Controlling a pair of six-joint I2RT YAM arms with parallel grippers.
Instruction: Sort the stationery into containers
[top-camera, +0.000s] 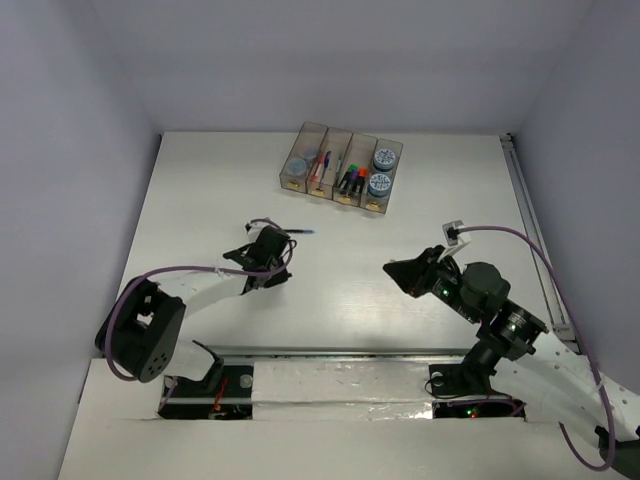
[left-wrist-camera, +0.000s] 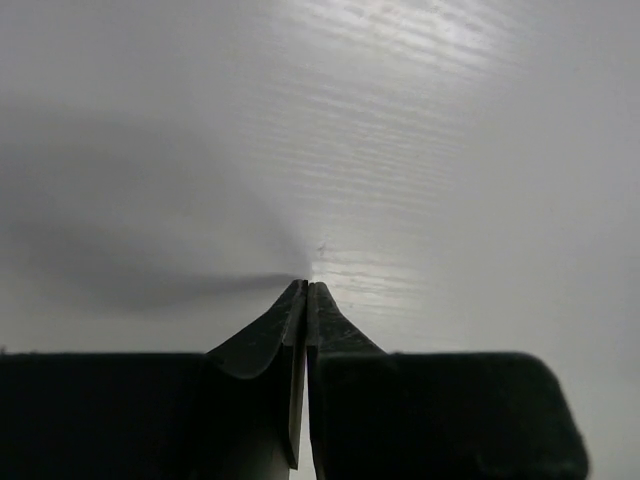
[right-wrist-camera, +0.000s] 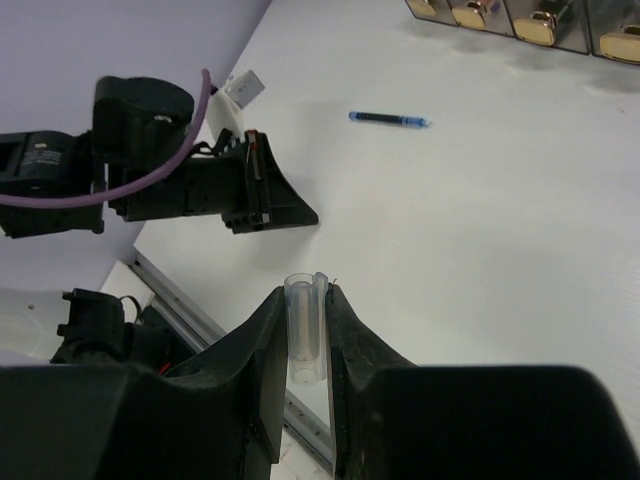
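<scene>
A blue-ended dark pen lies flat on the white table, roughly crosswise. In the right wrist view the whole pen shows, clear of the other arm's fingertips. My left gripper is shut with its tips together and nothing between them, low over bare table; in the top view it is on the near side of the pen. My right gripper, held above the front right of the table, is shut on a small clear tube. At the back stands the clear organizer with side-by-side compartments.
Inside the organizer are round tins at the right, green- and orange-capped markers, slim pens in another compartment, and round items at the left. Bare table lies between the arms and at the far left and right.
</scene>
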